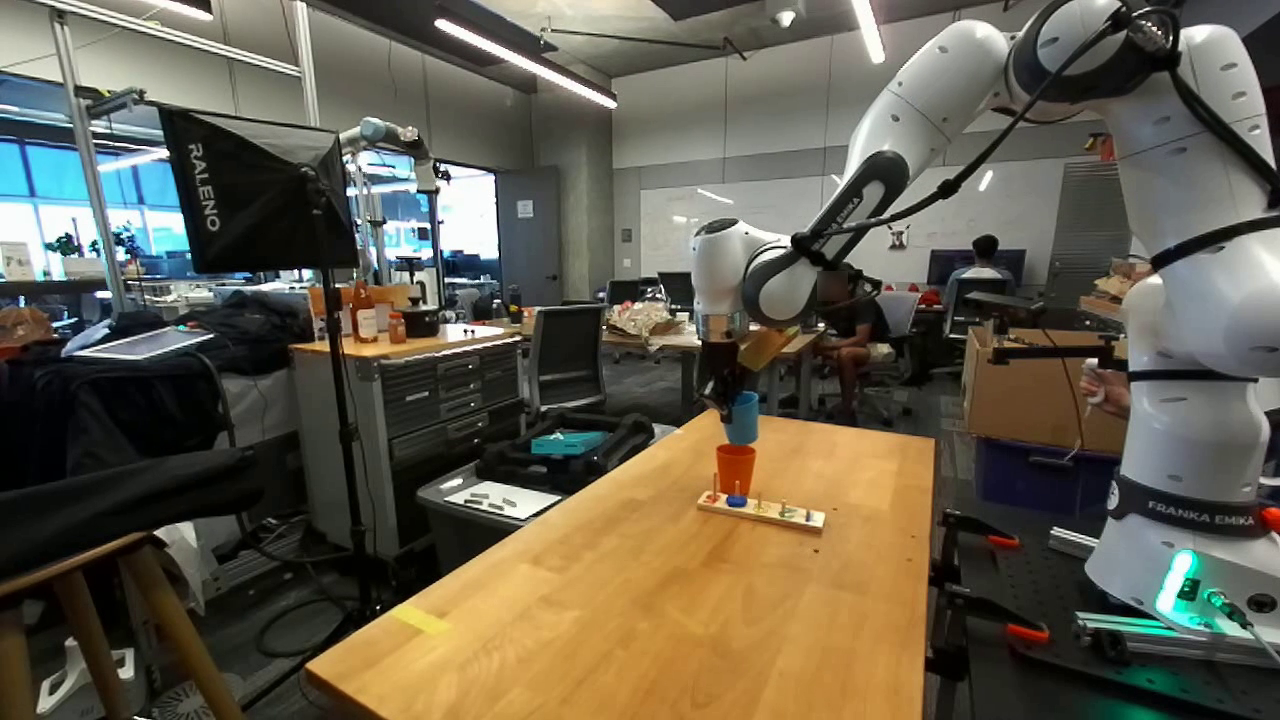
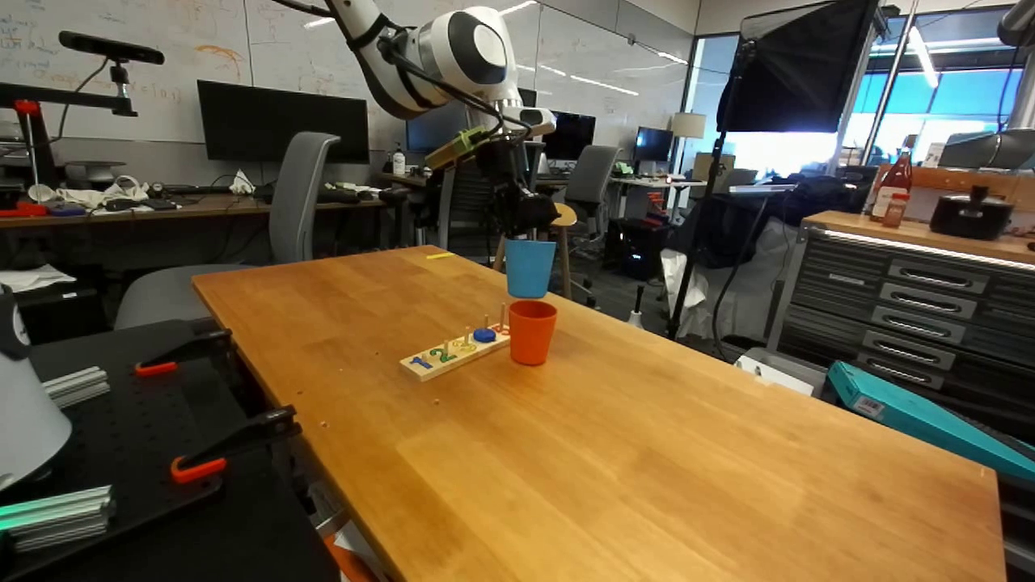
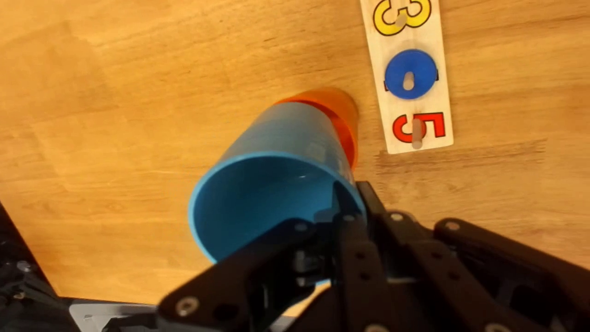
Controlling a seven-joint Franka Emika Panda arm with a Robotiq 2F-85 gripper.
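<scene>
A blue cup (image 1: 743, 418) hangs upright in the air, its rim pinched by my gripper, which is shut on it. One finger is inside the cup and the other outside. Below stands an orange cup (image 2: 533, 331), upright on the table. In both exterior views the blue cup's bottom is just above the orange rim; from the wrist, the blue cup (image 3: 276, 182) hides most of the orange cup (image 3: 343, 113). Whether the two touch is hard to tell.
Close to the orange cup lies a wooden number board (image 2: 456, 352) with thin upright pegs and a blue disc (image 3: 410, 74) on one peg. The wooden table (image 1: 624, 600) is otherwise largely clear. Clamps (image 1: 996, 612) sit along the robot's side edge.
</scene>
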